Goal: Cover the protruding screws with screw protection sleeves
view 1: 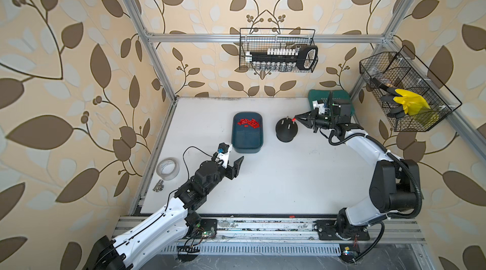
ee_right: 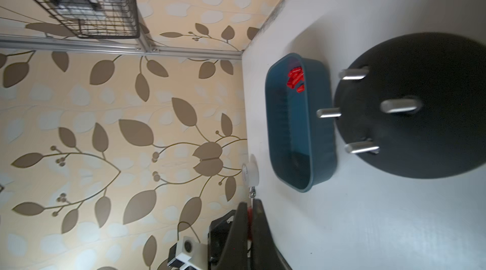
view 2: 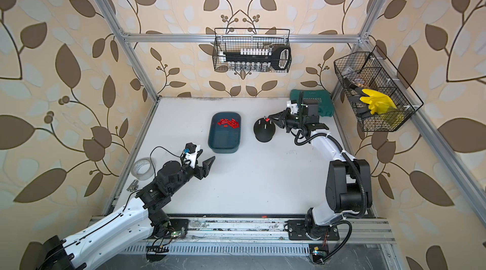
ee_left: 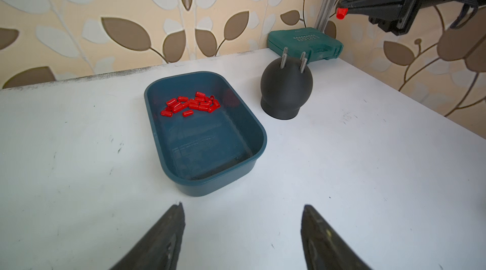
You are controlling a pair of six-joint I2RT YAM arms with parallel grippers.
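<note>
A black dome with several upright metal screws stands on the table. Left of it is a blue bin holding several red sleeves. My right gripper is raised above the dome's right side, shut on a red sleeve at its fingertips; the screws visible in the right wrist view are bare. My left gripper is open and empty, low over the table in front of the bin.
A green case lies at the back right. A tape roll is at the left edge. Wire baskets hang on the back and right frame. The front middle table is clear.
</note>
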